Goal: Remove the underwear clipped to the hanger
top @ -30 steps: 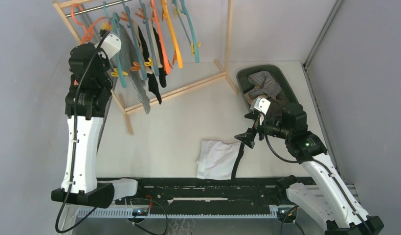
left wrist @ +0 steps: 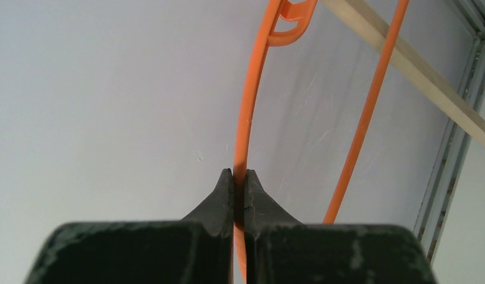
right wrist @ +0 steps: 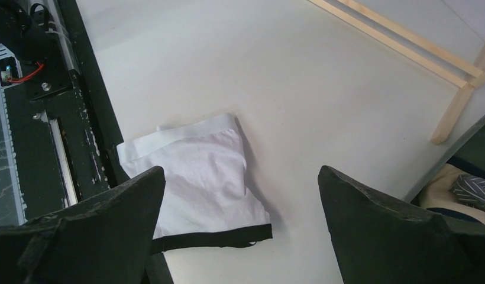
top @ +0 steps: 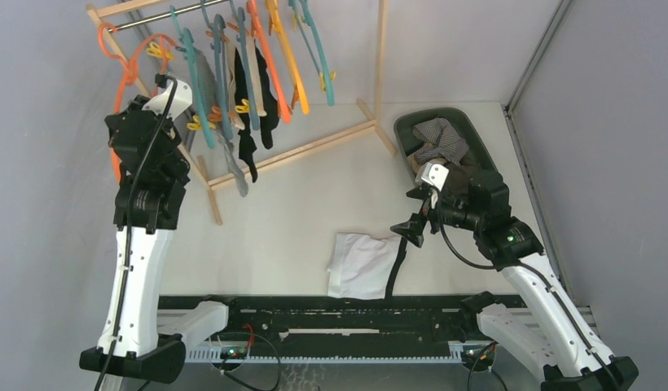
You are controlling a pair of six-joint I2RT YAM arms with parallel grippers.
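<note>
In the left wrist view my left gripper is shut on the bar of an orange hanger. From above, that hanger's hook end sits at the rack's left end, with the left arm covering much of it. White underwear with a dark band lies flat on the table near the front edge; the right wrist view shows the same white cloth. Above and to the right of it, my right gripper stands open, nothing between its fingers. Grey cloth and black cloth hang from other hangers.
A wooden rack carries several blue, orange and yellow hangers on a metal rod. At the right, a dark green basket holds crumpled clothes, close beside the right arm. The table's middle is bare.
The left arm has shifted left, and the orange hanger has moved with it. The hanging clothes have swung. The right arm and white cloth are still.
</note>
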